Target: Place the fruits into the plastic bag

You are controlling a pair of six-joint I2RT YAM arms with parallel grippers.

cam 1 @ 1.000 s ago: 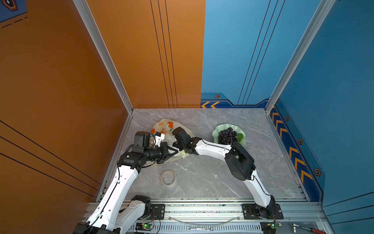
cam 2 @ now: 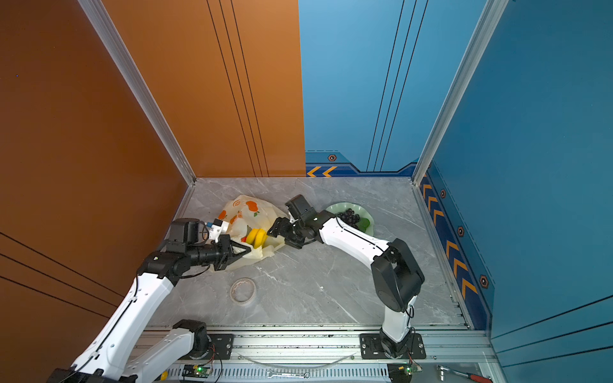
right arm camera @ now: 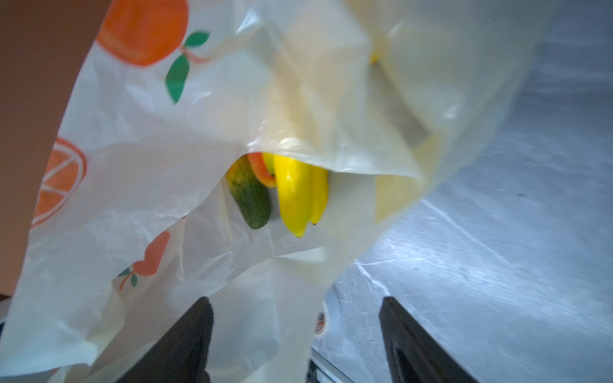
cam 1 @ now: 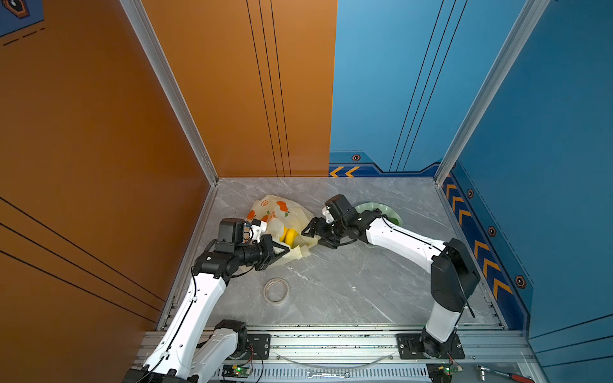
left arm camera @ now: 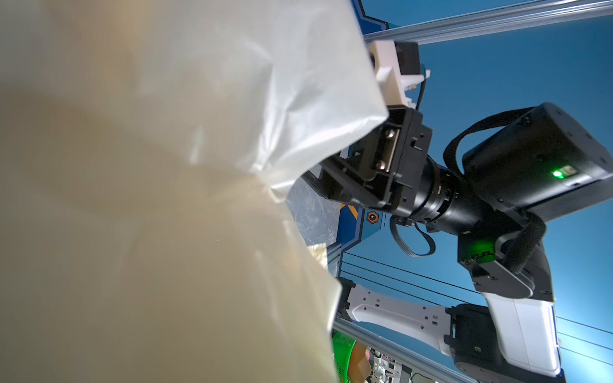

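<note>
The pale plastic bag [cam 1: 281, 208], printed with oranges, lies open toward the right at the back left. Inside it the right wrist view shows yellow bananas [right arm camera: 295, 194], a dark green cucumber-like piece [right arm camera: 250, 194] and something orange-red behind them. At the bag's near edge my left gripper [cam 1: 287, 249] is shut on its thin film; creases gather there in the left wrist view, where the film hides the fingers. My right gripper is apart from the fruit at the bag's mouth, its fingers spread with nothing between. Dark grapes [cam 2: 349, 217] and a green fruit [cam 2: 363, 224] rest in the bowl.
The pale green bowl [cam 2: 359, 207] stands at the back, right of the bag, partly behind my right arm. A roll of tape [cam 1: 276, 291] lies in front of the bag. The grey table [cam 1: 364, 287] is clear at front centre and right.
My right gripper has drawn back to the right out of the bag's mouth, and the yellow bananas now show there. The right arm now covers much of the bowl. The left arm has hardly moved.
</note>
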